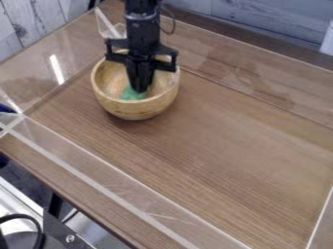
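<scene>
A light wooden bowl (136, 107) stands toward the upper left of the wooden table. Something green (132, 93) lies inside it, largely covered by my black gripper (140, 72), which hangs from above into the bowl. Its fingers are close together over the green thing; whether anything is between them is too small and hidden to tell.
The table (215, 165) is bare to the right of and in front of the bowl. A pale wall (286, 19) runs behind it at the top right. A black cable (26, 222) lies at the lower left, off the table.
</scene>
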